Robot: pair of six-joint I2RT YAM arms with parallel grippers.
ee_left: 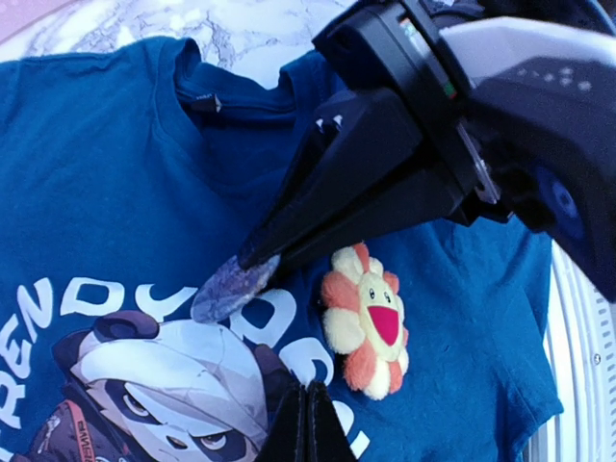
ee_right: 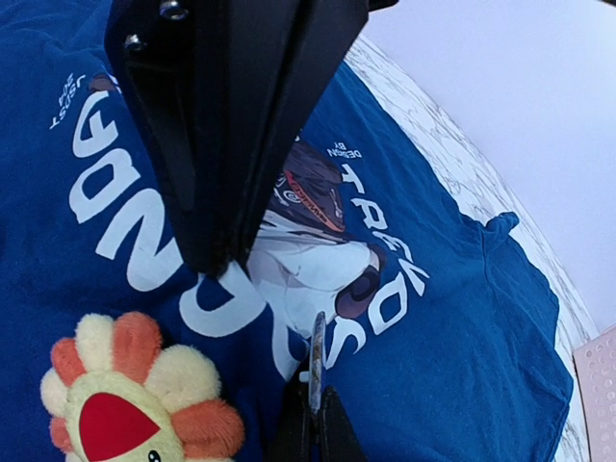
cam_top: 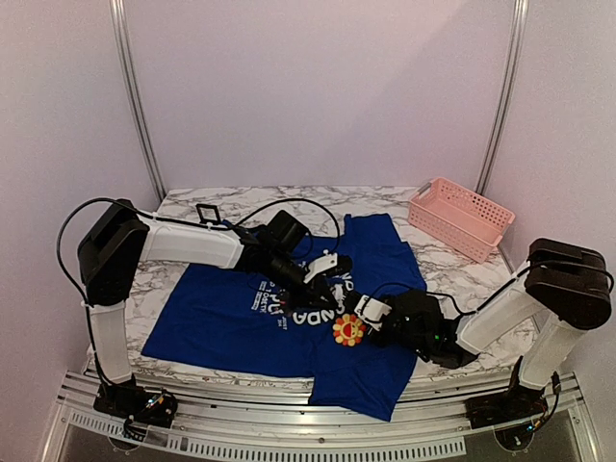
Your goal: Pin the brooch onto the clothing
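The blue T-shirt (cam_top: 221,327) lies printed side up, a plush flower (ee_left: 364,322) on its chest. A thin, shiny purplish oval piece, apparently the brooch, is held in my right gripper, tilted over the lettering beside the flower; the right wrist view shows it edge-on between the shut fingertips. My left gripper is shut above the shirt's print; in the right wrist view its tip (ee_right: 226,255) is at the white letters, and whether cloth is caught there is unclear.
A pink basket (cam_top: 460,219) stands at the back right on the marble table (cam_top: 183,202). A small dark framed object (cam_top: 208,212) is at the back left. Both arms are close together over the shirt's middle.
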